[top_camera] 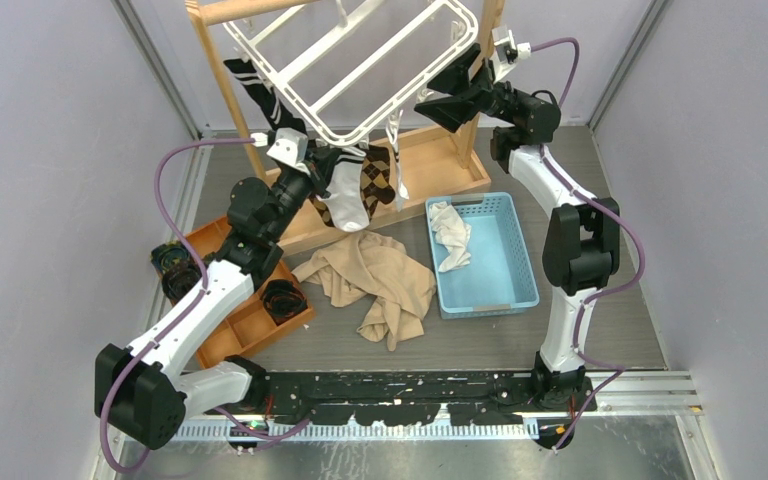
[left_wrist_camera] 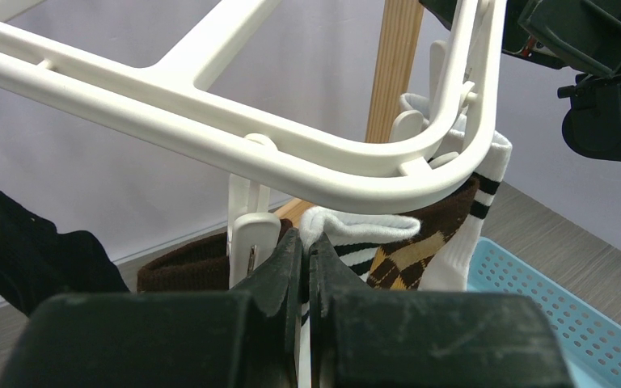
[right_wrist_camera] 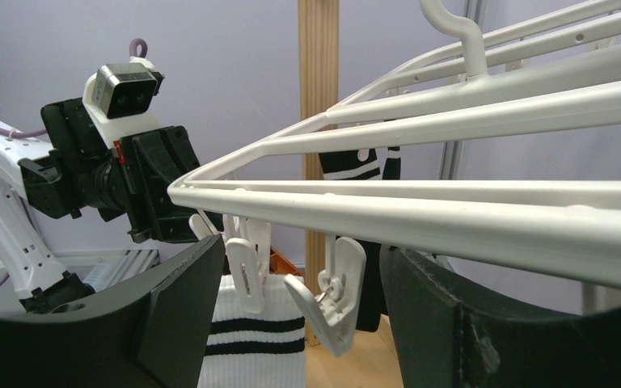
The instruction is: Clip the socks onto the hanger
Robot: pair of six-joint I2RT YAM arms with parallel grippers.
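Observation:
The white hanger has clips along its underside. In the left wrist view my left gripper is shut on the cuff of a white sock with black stripes, just below the front bar. In the top view that white sock hangs beside a brown argyle sock. Another white striped sock hangs at the hanger's right end, and a black striped sock at its left. My right gripper stands part open, with a white clip visible between its fingers; a white sock with black stripes shows there too.
A blue basket with a white cloth inside stands at right. The tan cloth lies on the floor. An orange tray holds dark rolled items at left. Wooden posts support the hanger.

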